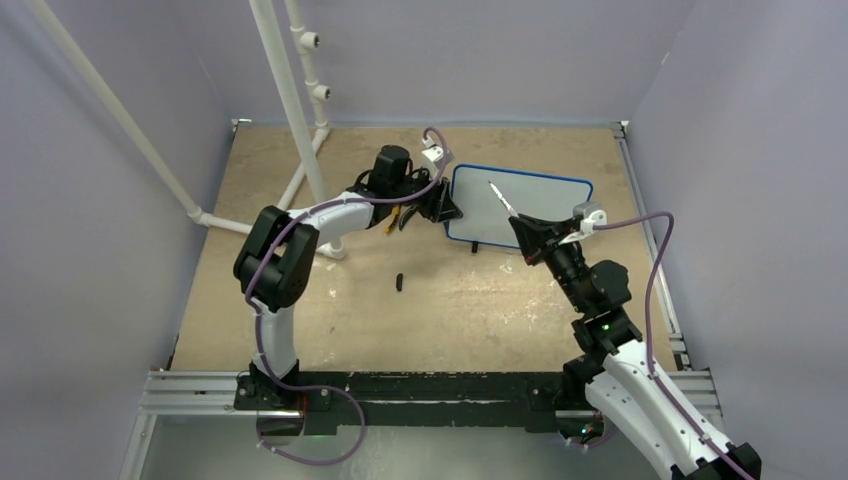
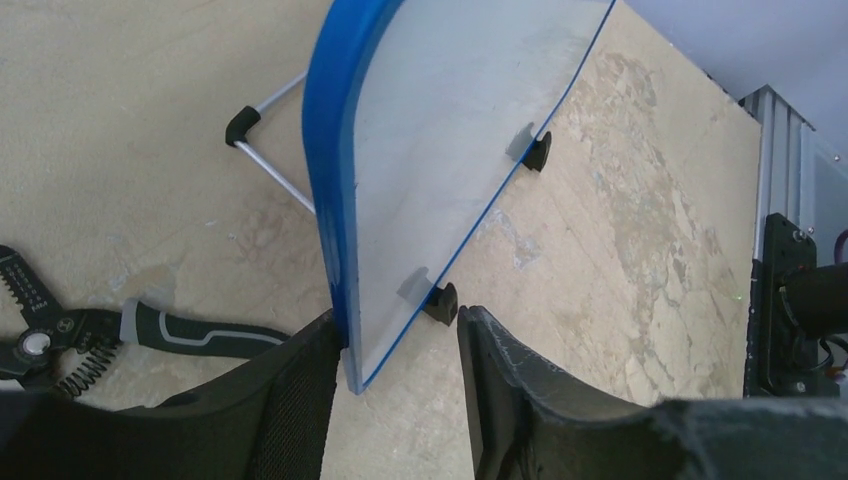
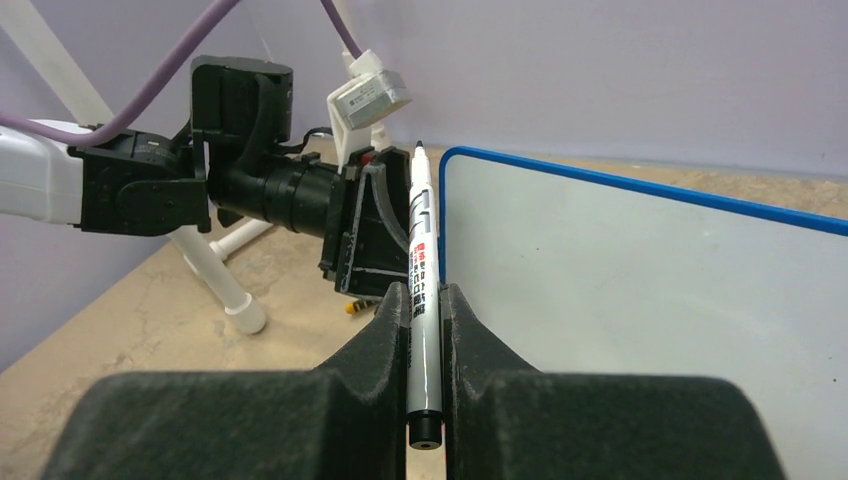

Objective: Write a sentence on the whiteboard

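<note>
The whiteboard [image 1: 480, 205] with blue rim stands toward the back right of the table, on small dark feet. My left gripper is at the board's left end, its fingers part open around the lower corner of the blue edge [image 2: 335, 200]. Whether they touch it is unclear. My right gripper is shut on a white marker [image 3: 423, 230], held tip-up in front of the board, the black tip bare. No writing shows on the visible board surface.
Pliers [image 2: 40, 330] and a dark-handled tool [image 2: 200, 335] lie left of the board, near white pipes [image 1: 300, 120]. A small black piece [image 1: 399, 282] lies on the open front half of the table.
</note>
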